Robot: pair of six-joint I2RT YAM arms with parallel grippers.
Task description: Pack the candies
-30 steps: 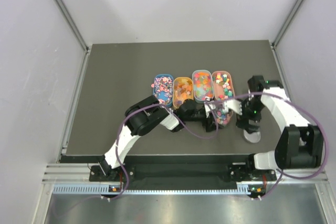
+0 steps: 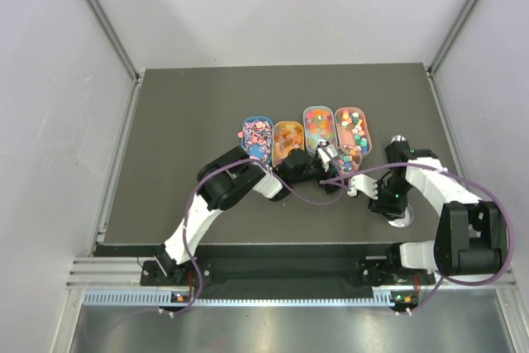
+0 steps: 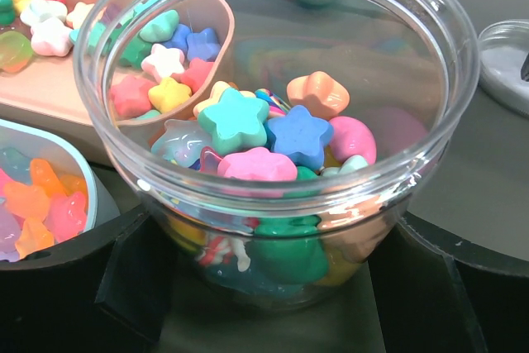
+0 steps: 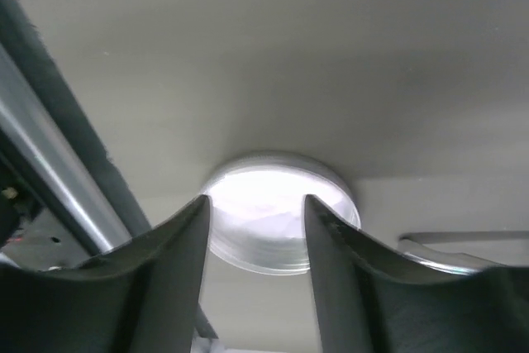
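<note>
A clear round jar (image 3: 273, 204) holding mixed colourful candies stands between the dark fingers of my left gripper (image 2: 329, 159). The fingers reach up to its lower wall on both sides; whether they press on it cannot be told. Its mouth is uncovered, with star-shaped candies (image 3: 235, 117) on top. Towards the front right of the table lies a pale round lid (image 4: 273, 212). Over it my right gripper is partly open, its fingertips apart, with the lid reaching past both. Nothing looks clamped there.
Behind the jar stand a blue tray (image 2: 245, 145), an orange tray (image 2: 274, 142), a pale blue tray (image 2: 307, 126) and a pink tray (image 2: 367, 134), each holding candies. The table's left side (image 2: 165, 138) is clear. Its front edge (image 2: 248, 244) runs close by.
The jar and my left gripper's tip have shifted slightly towards the trays. My right gripper has moved a little towards the front, and the lid lies slightly farther right.
</note>
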